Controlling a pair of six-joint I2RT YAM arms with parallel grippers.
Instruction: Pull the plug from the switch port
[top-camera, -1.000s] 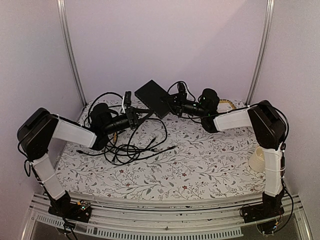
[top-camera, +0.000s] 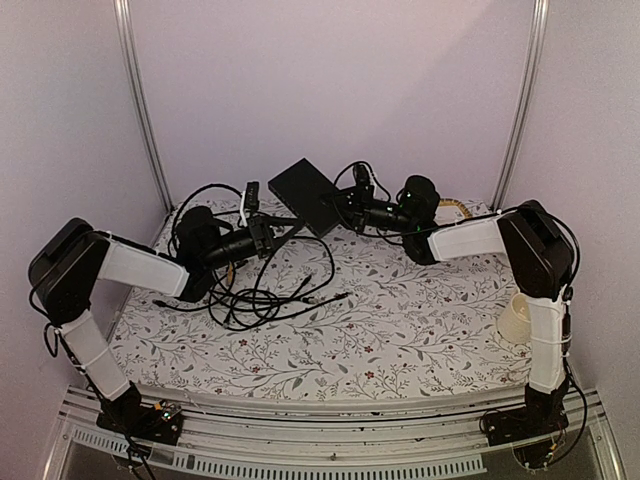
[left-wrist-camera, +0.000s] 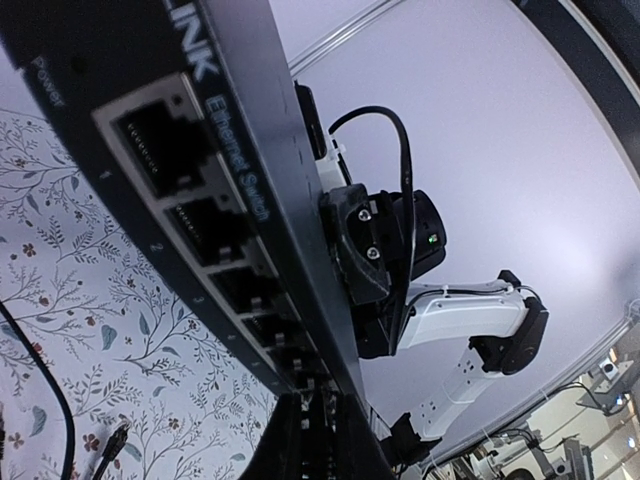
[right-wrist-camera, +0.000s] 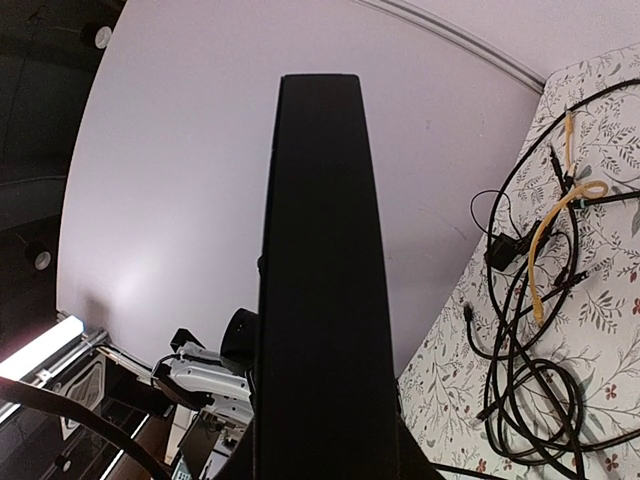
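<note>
A black Ethernet switch (top-camera: 302, 190) hangs above the table, tilted, with my right gripper (top-camera: 345, 208) shut on its end; it fills the middle of the right wrist view as a dark body (right-wrist-camera: 320, 270). In the left wrist view its numbered row of ports (left-wrist-camera: 160, 150) faces me, the top ones empty. My left gripper is shut at the lower end of the row, around what seems to be a plug in the last port; the plug itself is mostly hidden by the fingers.
Tangled black and yellow cables (top-camera: 260, 300) lie on the floral table (top-camera: 400, 350). A cream cup (top-camera: 514, 320) stands at the right edge, and the front middle of the table is clear. Pale walls enclose the sides and back.
The left arm's elbow has shifted slightly outward, to the left. The switch and right arm look unchanged.
</note>
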